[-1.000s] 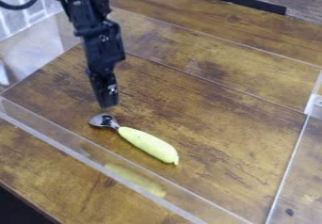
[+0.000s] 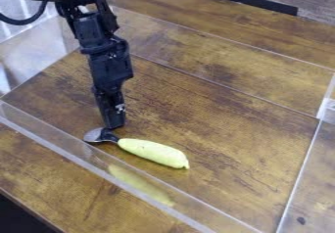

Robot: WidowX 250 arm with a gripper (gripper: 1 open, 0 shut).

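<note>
The black gripper [image 2: 113, 114] points down at the table just above a small spoon with a silver head [image 2: 100, 135] and a thick pale yellow-green handle [image 2: 153, 153]. The spoon lies on the wooden table, handle toward the lower right. The fingertips are dark and close to the spoon's neck; whether they touch it is hard to tell. Nothing clearly shows between the fingers.
The wooden table [image 2: 229, 100] is clear to the right and behind. A transparent low barrier [image 2: 197, 212] runs along the front, and another stands at the right side.
The gripper has come down toward the spoon since a second ago. The spoon has shifted slightly toward the lower left.
</note>
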